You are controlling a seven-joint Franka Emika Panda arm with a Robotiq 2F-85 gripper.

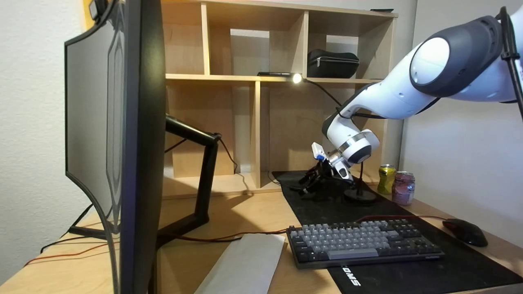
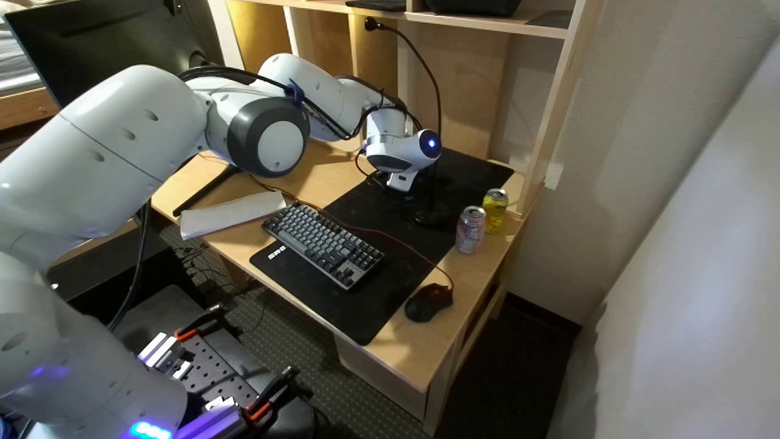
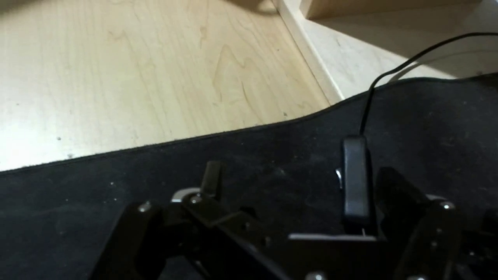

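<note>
My gripper stands open low over the black desk mat in the wrist view. A small black box on a thin cord, likely an inline switch, lies between the spread fingers. It sits much closer to the right finger than to the left finger; whether anything touches it, I cannot tell. From the first exterior view, the dark gripper is tilted down over the mat's far end, left of the desk lamp's round base.
The lamp's gooseneck rises close to my wrist. Two cans, yellow and pinkish, stand along the desk's right side. A keyboard and mouse lie nearer the front. The shelf unit bounds the back.
</note>
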